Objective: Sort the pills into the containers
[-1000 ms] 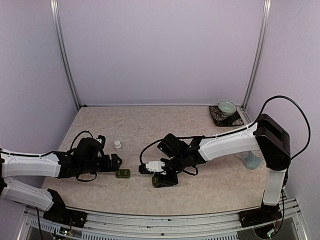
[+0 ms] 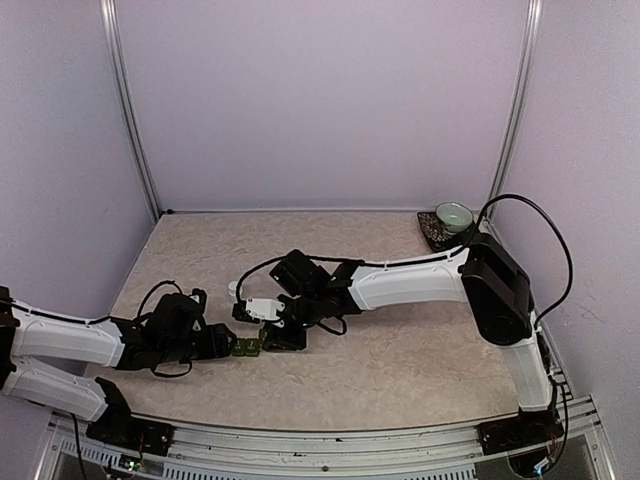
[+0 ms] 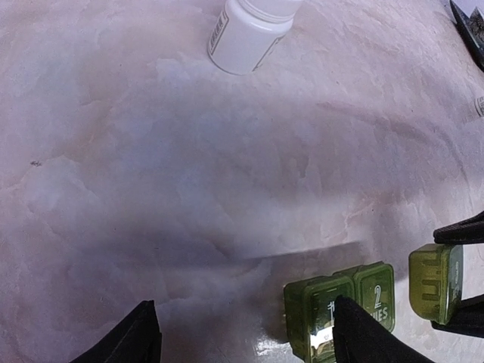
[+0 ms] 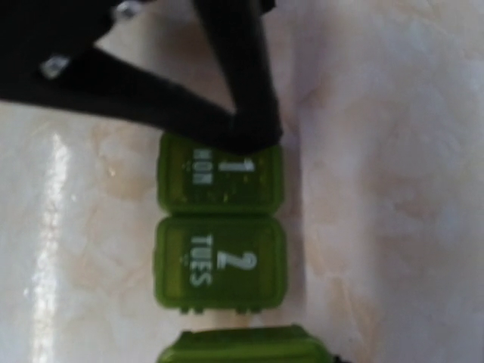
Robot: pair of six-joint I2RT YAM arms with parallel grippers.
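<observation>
Two joined green pill compartments, marked 1 MON point(image 4: 219, 185) and 2 TUES point(image 4: 219, 265), lie on the table. My left gripper is part open just above and left of them, nothing seen between its fingers. My right gripper is shut on another green compartment point(image 3: 431, 283), held at the right side of the left wrist view, beside the pair. A white pill bottle point(image 3: 246, 41) stands behind them. The pills themselves cannot be made out.
A dark patterned tray point(image 2: 435, 235) with a pale green bowl point(image 2: 454, 212) sits at the back right. The back middle of the table point(image 2: 300, 230) is clear.
My right gripper has moved left and a little toward the back with its compartment, closer to the pair. My left gripper has lowered slightly toward the front.
</observation>
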